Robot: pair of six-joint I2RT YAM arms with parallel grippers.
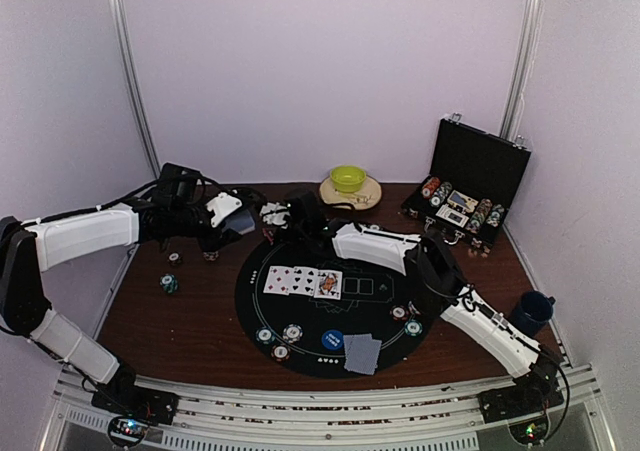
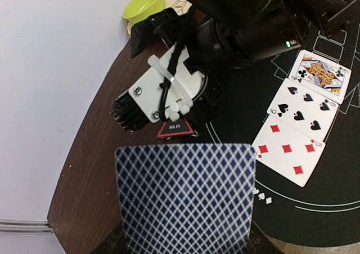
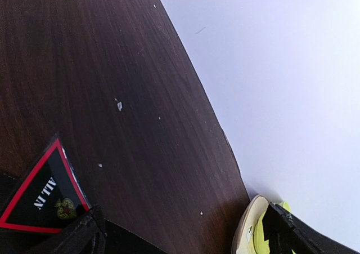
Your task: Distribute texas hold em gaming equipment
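My left gripper [image 1: 232, 228] is shut on a blue-backed card [image 2: 184, 192], held up left of the black mat. My right gripper is open above the back of the mat, beside the red-edged ALL IN triangle [image 3: 52, 200]. Three face-up cards lie in a row: five of diamonds [image 2: 287, 155], six of spades [image 2: 300, 113], queen of clubs [image 2: 319, 74]. Two face-down cards [image 1: 363, 356] lie at the mat's front, near the blue button [image 1: 332, 339]. Several chips [image 1: 292, 333] sit on the mat.
An open chip case [image 1: 472, 196] stands back right, a plate with a green bowl [image 1: 347, 176] at the back, and a dark mug [image 1: 530, 313] at the front right. Loose chip stacks [image 1: 169, 283] are on the wood at left, with clear room below them.
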